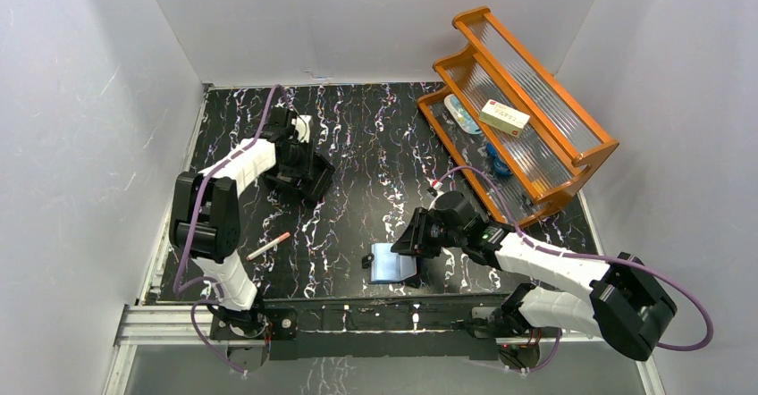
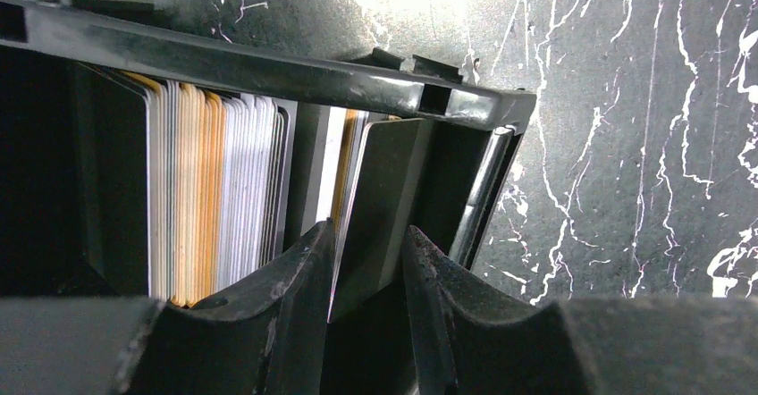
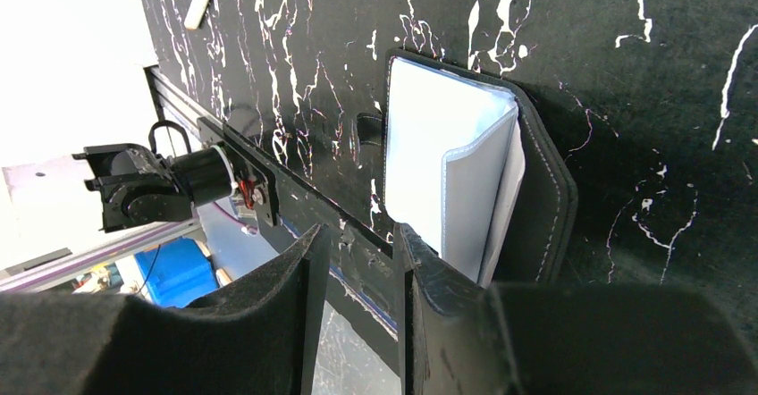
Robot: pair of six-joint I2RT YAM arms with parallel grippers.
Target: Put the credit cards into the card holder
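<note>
In the left wrist view, a black box holds a stack of white and orange cards on its left side. A dark card leans in the right part of the box. My left gripper is over the box, partly open, its fingertips on either side of that dark card's light edge; contact cannot be judged. The open card holder lies near the table's front edge, its pale sleeves facing up and one lifted. Close by its near end, my right gripper stands partly open with no card between its fingers.
An orange-and-white pen lies on the left front of the marbled table. At the right back stands a wooden shelf with a small box on it. Between the black box and shelf the tabletop is clear.
</note>
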